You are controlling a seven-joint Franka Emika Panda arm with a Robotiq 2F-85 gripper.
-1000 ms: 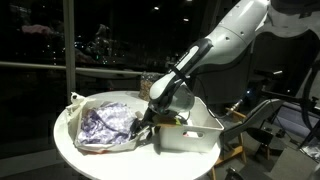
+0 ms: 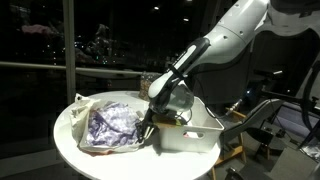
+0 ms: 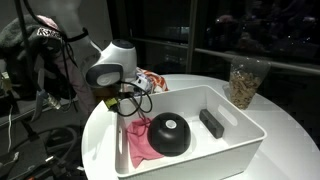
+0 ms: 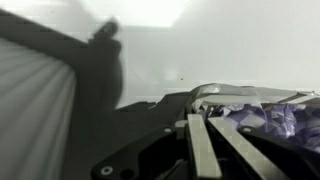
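Note:
A purple-and-white patterned cloth lies bunched in a pale, plastic-lined container on the left of the round white table. My gripper is low between that container and the white box, close to the container's right edge. In the wrist view the gripper is shut, and nothing clear shows between its fingers; the cloth is just beyond them to the right. Whether the fingertips touch the container's edge or the cloth, I cannot tell. From the other side, the arm's wrist hides most of the container.
The white box stands beside the gripper, holding a pink cloth, a black round object and a dark block. A clear tub of brown pieces stands behind. Bare table lies at the back.
The arm has shifted only slightly, staying low by the container's right edge. The container has shifted slightly right, towards the white box, which stands where it was.

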